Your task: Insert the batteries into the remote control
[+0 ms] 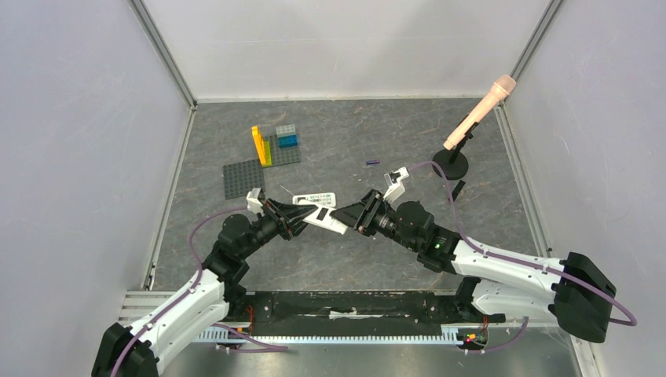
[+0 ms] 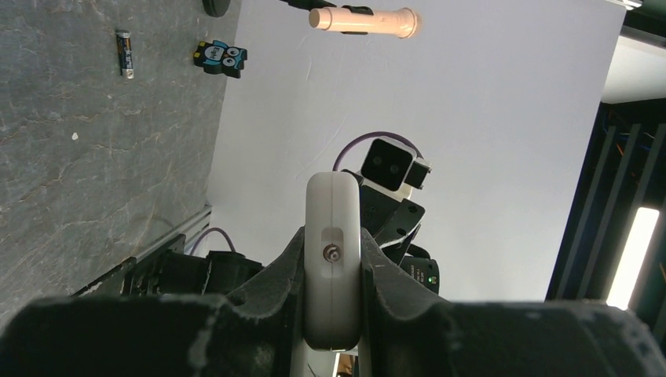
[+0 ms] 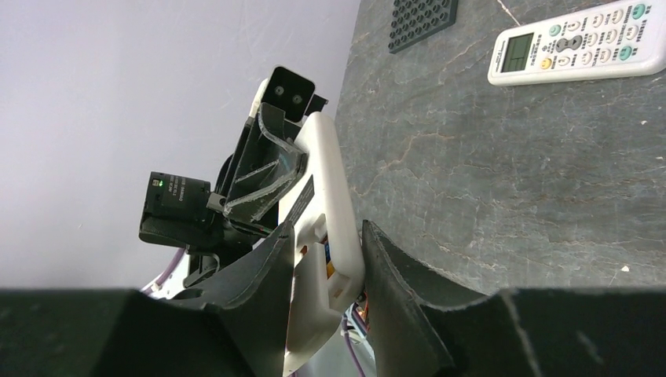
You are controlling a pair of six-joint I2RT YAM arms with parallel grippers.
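A white device with a dark label is held in the air between both arms. My left gripper is shut on one end; in the left wrist view its white end fills the gap between the fingers. My right gripper is shut on the other end; in the right wrist view an open compartment shows, its contents partly hidden. A loose battery lies on the table. A white remote lies behind the held device.
Grey brick plates with yellow and blue bricks stand back left. A microphone on a stand and a small owl object are at the right. The front middle of the table is clear.
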